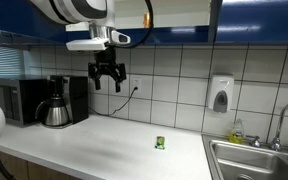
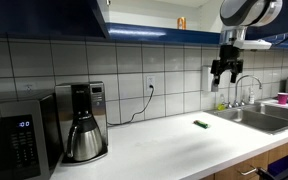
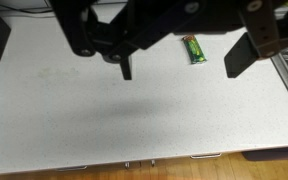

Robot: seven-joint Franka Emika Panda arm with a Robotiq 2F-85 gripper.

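Note:
A small green packet [image 1: 160, 143] with some brown or red on it lies on the white counter [image 1: 114, 150], left of the sink. In the second exterior view the packet [image 2: 201, 124] is at the back of the counter, near the tiled wall. My gripper [image 1: 107, 84] hangs high above the counter, pointing down. The wrist view shows its fingers [image 3: 126, 66] spread wide, so the gripper is open and empty. Far below them, the packet [image 3: 193, 49] shows in the gap towards the top of the picture.
A coffee maker with a steel jug [image 2: 85, 138] stands beside a microwave [image 2: 19, 145] at the left. The sink [image 2: 269, 116] is on the right, with a soap bottle [image 1: 238, 131] behind. Overhead runs a blue cabinet [image 1: 259, 22]. Mid-counter is clear.

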